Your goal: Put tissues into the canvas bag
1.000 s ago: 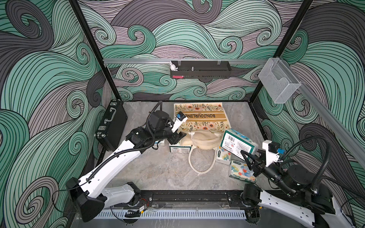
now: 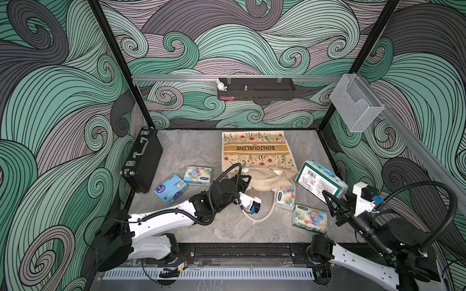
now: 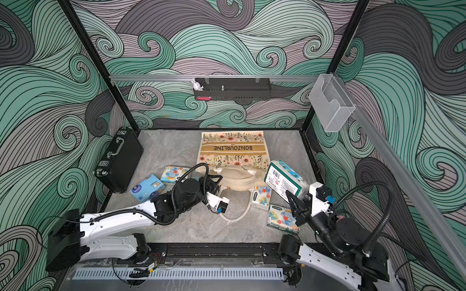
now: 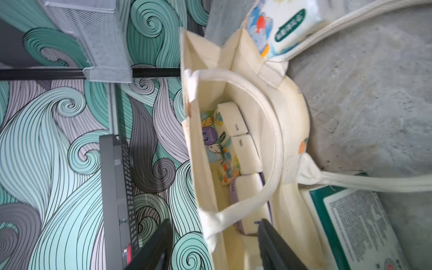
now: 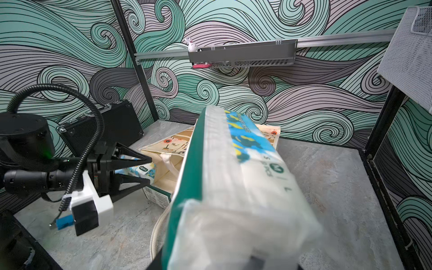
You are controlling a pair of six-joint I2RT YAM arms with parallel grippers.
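The canvas bag (image 2: 257,149) lies on its side, printed face up, opening toward the front; several tissue packs (image 4: 238,155) are inside it. My left gripper faces that opening, its fingers parted with nothing seen between them, just short of the handle (image 4: 270,130). My right gripper (image 2: 335,206) is shut on a large green-and-white tissue pack (image 2: 320,177), raised right of the bag. More packs lie on the table: blue (image 2: 170,189), floral left (image 2: 198,174), floral near the bag (image 2: 285,198) and at front right (image 2: 309,218).
A black case (image 2: 141,160) stands at the left edge. A wire basket (image 2: 355,102) and a dark shelf (image 2: 254,89) hang on rails. The front middle of the table (image 2: 228,230) is clear apart from the bag's other handle.
My left arm has swung lower, turning its gripper toward the bag's opening. My right gripper has moved rightward with the pack in it.
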